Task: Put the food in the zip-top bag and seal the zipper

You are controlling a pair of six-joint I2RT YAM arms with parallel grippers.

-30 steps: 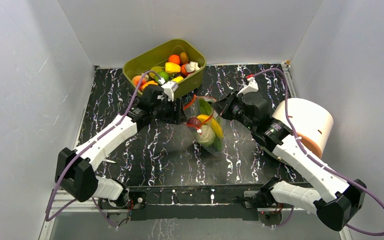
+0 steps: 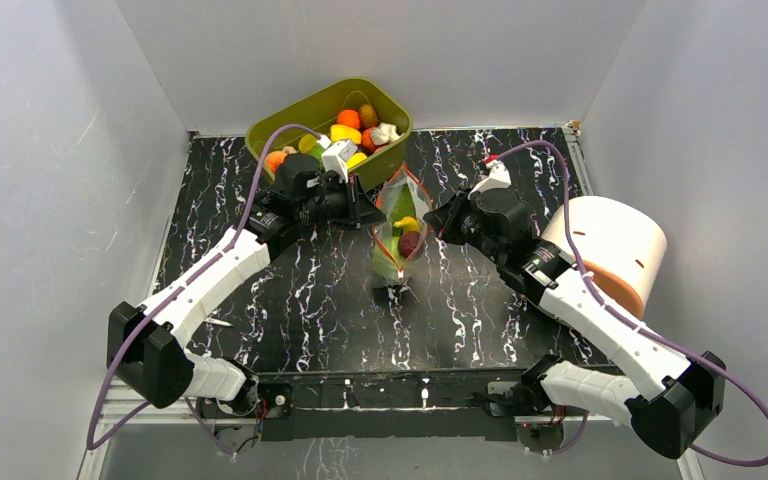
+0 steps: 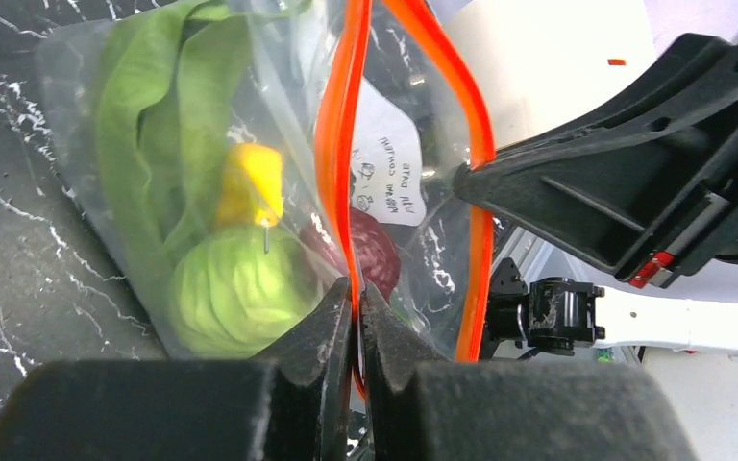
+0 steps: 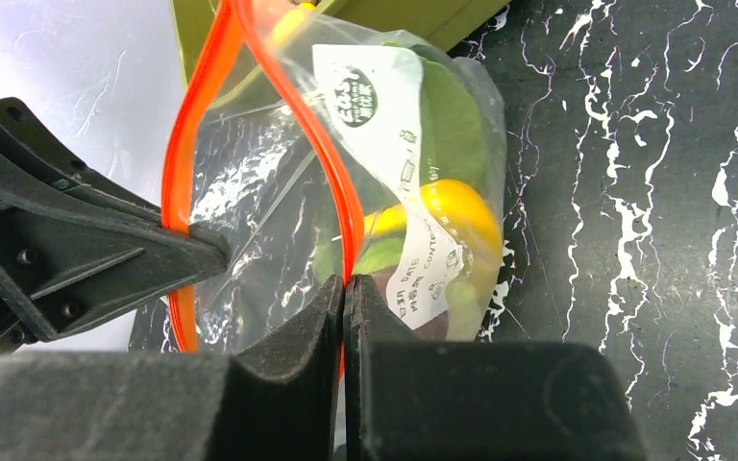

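A clear zip bag (image 2: 396, 258) with orange zipper edges hangs between both grippers, holding a green leafy vegetable (image 3: 154, 134), a yellow item (image 4: 466, 221), a pale green round vegetable (image 3: 231, 288) and a dark red item (image 3: 375, 250). My left gripper (image 2: 375, 215) is shut on one side of the bag's rim; in its wrist view the orange zipper (image 3: 341, 163) runs down between its fingertips. My right gripper (image 2: 435, 220) is shut on the opposite rim, the zipper (image 4: 332, 173) between its fingertips. The bag's mouth stands open between them.
An olive bin (image 2: 290, 108) of assorted produce stands behind the left arm. A white cylinder (image 2: 625, 235) lies at the right of the dark marbled surface. The front and left of that surface are mostly clear.
The bag has straightened up from leaning right, its contents shifting inside. Both grippers have moved slightly, the left one up and to the right, the right one to the left and down.
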